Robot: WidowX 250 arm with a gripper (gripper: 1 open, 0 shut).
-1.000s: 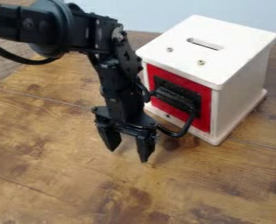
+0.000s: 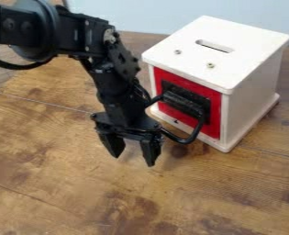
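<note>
My black gripper (image 2: pixel 132 147) points down just above the wooden floor, left of and in front of a white wooden box (image 2: pixel 250 92). Its two fingers stand apart with nothing visible between them. The box has a slot and two small fittings on top and a red front panel (image 2: pixel 210 95), partly hidden by a black part and cable of the arm or box; I cannot tell which.
The wooden surface (image 2: pixel 73 193) is clear in front and to the left. A pale wall (image 2: pixel 172 11) runs behind the box.
The upper arm has shifted very slightly; the gripper and box look essentially unmoved.
</note>
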